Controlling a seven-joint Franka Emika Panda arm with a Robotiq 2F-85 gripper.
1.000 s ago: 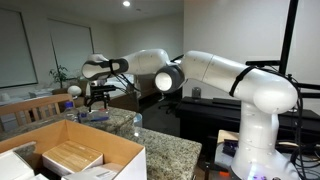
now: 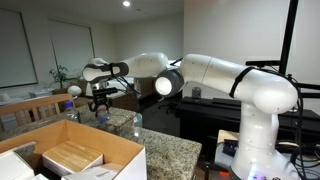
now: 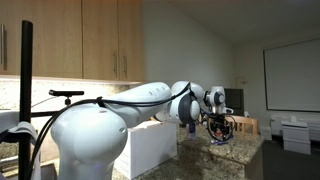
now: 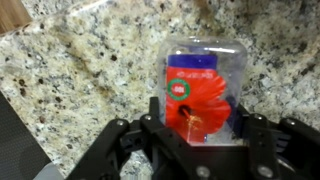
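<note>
A clear package (image 4: 204, 88) with a red, flower-like print and a blue band lies in the wrist view over a speckled stone counter (image 4: 110, 95). My gripper has one finger at each side of the package's lower part. Whether the fingers press on it cannot be made out. In exterior view 1 the gripper (image 2: 101, 104) is low over the far left part of the counter, with a small blue thing at its tips. From exterior view 2, the gripper (image 3: 219, 132) shows down at the counter's far end, its fingers too small to read.
An open cardboard box (image 2: 72, 152) fills the near left in exterior view 1. A clear bottle (image 2: 137, 126) stands right of the gripper, and another bottle (image 2: 70, 110) to its left. Bare counter (image 2: 172, 155) lies at the near right.
Over the last second the gripper has come down a little toward the counter at the far left. The box and the bottles have stayed put.
</note>
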